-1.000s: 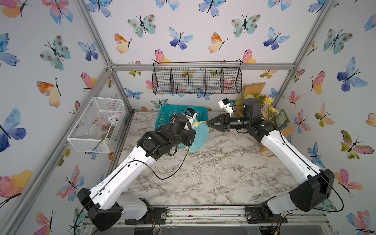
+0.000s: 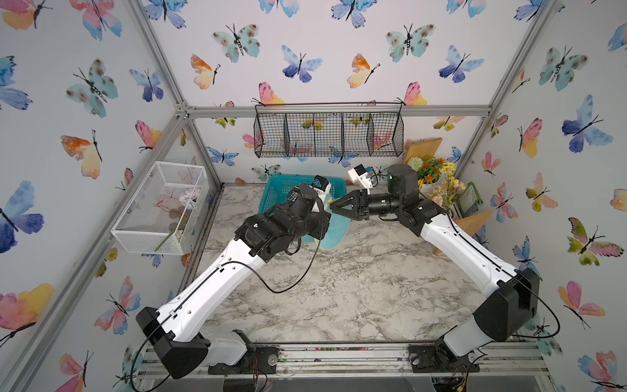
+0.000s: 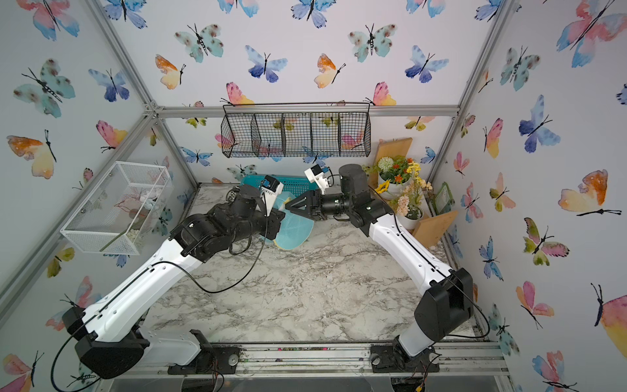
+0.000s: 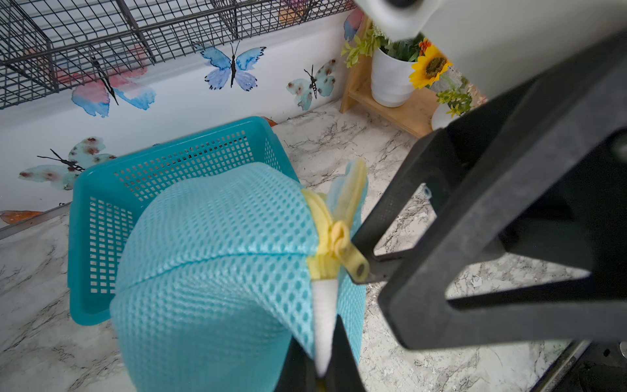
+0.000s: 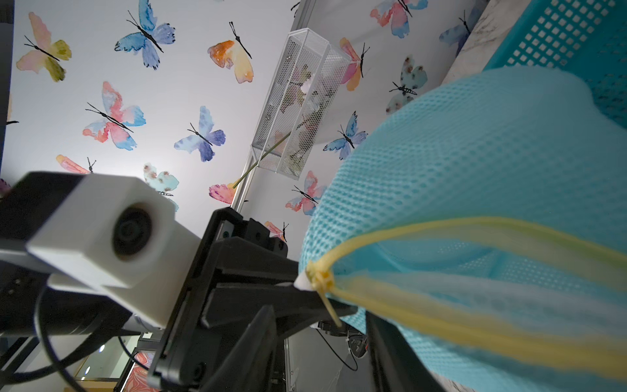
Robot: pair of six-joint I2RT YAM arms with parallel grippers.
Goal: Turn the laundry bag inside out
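Observation:
The light blue mesh laundry bag [image 4: 215,261] hangs over the table with its yellow-edged zipper [image 5: 411,307] and pull showing. My left gripper is shut on the bag at the zipper's end, where a white strip runs into the fingers. My right gripper is part open at that same end, its dark fingers beside the zipper pull in the left wrist view. The right wrist view looks along the yellow-edged opening of the bag. In both top views the grippers meet over the bag and partly hide it.
A teal basket [image 4: 91,241] stands behind the bag. A black wire rack [image 2: 328,134] hangs on the back wall, a white basket [image 2: 140,228] on the left wall. Flower pots [image 4: 392,85] on a wooden shelf fill the back right. The front table is clear.
My right gripper has moved left toward the bag and my left gripper. The left arm has moved slightly right and back, the bag still at its fingers.

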